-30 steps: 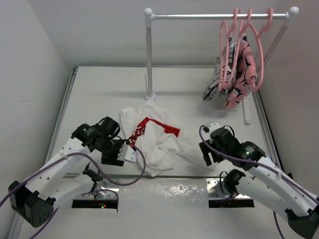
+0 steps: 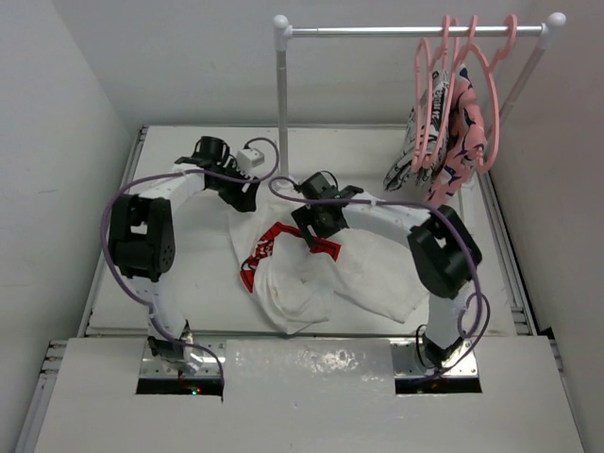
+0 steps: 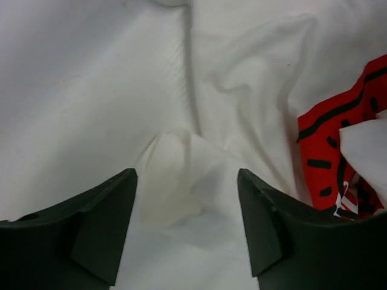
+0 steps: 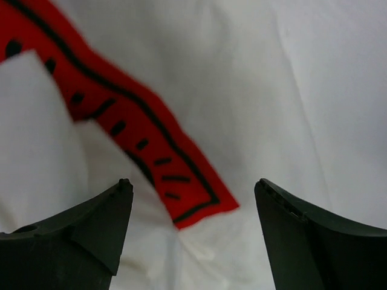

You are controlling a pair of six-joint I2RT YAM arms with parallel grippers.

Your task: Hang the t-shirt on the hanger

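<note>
The white t-shirt [image 2: 293,288] with a red band [image 2: 260,257] lies crumpled on the white table. Over its far left part is my left gripper [image 2: 243,200]; in the left wrist view the fingers [image 3: 100,223] stand apart with pale cloth [image 3: 172,181] below and between them. My right gripper [image 2: 316,231] is above the red band, near its right end [image 4: 196,202]. Its fingers [image 4: 103,223] are wide apart, and nothing is gripped. Pink hangers [image 2: 491,104] hang at the right of the rail, some bearing clothes.
A metal rail [image 2: 377,32] spans the back, held by a left post [image 2: 282,104] close to both grippers. Patterned clothes [image 2: 462,142] hang at the right. Table space at the left [image 2: 203,283] is bare.
Both arms have reached away from the front edge. The left gripper went up to the shirt's far left part; the right moved left over the red band. The shirt looks mostly unmoved.
</note>
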